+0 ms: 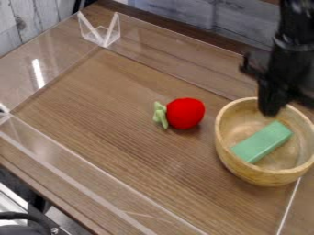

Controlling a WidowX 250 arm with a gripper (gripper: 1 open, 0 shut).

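Note:
A tan bowl sits at the right of the table with a green block inside it. My gripper is over the bowl's back part, above the block; it appears shut, with nothing visible between its fingers. A red tomato-like object with a green stem lies left of the bowl.
The wooden table is mostly clear to the left and front. A clear wire-like or plastic holder stands at the back left. The table's left edge shows at the lower left.

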